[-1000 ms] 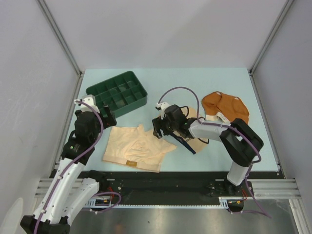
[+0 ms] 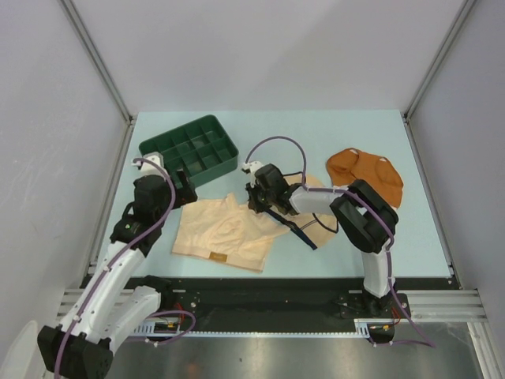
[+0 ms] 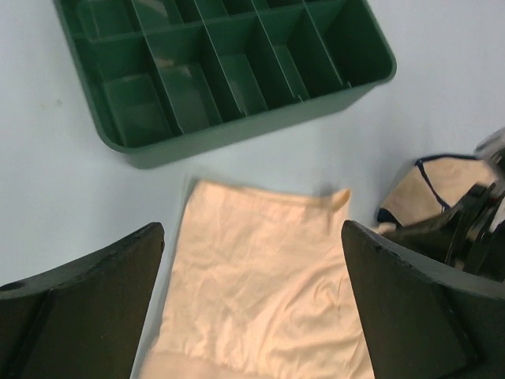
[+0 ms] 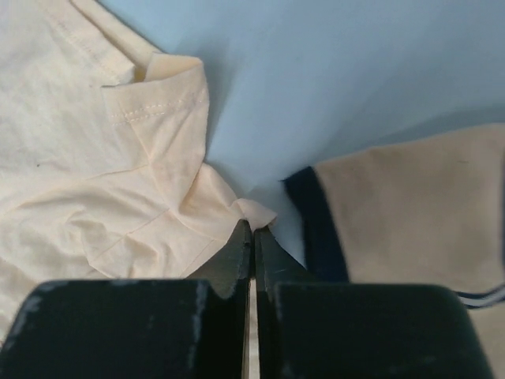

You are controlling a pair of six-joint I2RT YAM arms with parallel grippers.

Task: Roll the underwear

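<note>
The pale peach underwear [image 2: 213,229] lies spread on the table's front left, its folds clear in the right wrist view [image 4: 118,205]. My right gripper is shut at a raised fold on the underwear's right side, with a small bit of fabric [image 4: 254,212] at its tips; whether it is pinched is hard to tell. My left gripper stands open above the underwear's left part, near the green tray, with nothing between its fingers.
A green divided tray [image 2: 188,140] sits at the back left. A beige garment with dark trim [image 4: 418,197] lies right of the underwear, partly under my right arm. An orange-brown cloth [image 2: 367,170] lies at the right. The back middle is clear.
My right gripper has shut at the underwear's fold. My left arm has moved slightly right and back, and the underwear has shifted a little to the right.
</note>
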